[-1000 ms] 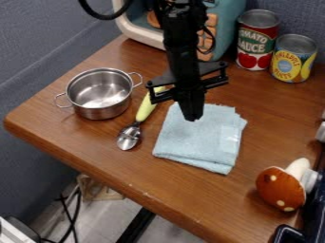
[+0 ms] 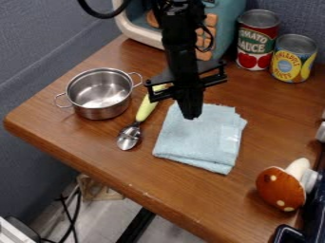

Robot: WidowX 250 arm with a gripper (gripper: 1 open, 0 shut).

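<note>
The black gripper (image 2: 191, 101) points down at the upper left part of a folded light blue cloth (image 2: 197, 147), its tips at or just above it; whether they are open or shut is unclear. Left of the cloth lies a spoon (image 2: 129, 135) with a yellow handle, partly hidden by the gripper.
A steel pot (image 2: 99, 93) stands at left. A tomato can (image 2: 256, 43), a yellow can (image 2: 292, 62) and a teal appliance (image 2: 223, 19) are at the back. A toy mushroom (image 2: 282, 190) sits at right. The wooden table (image 2: 114, 176) is clear at front left.
</note>
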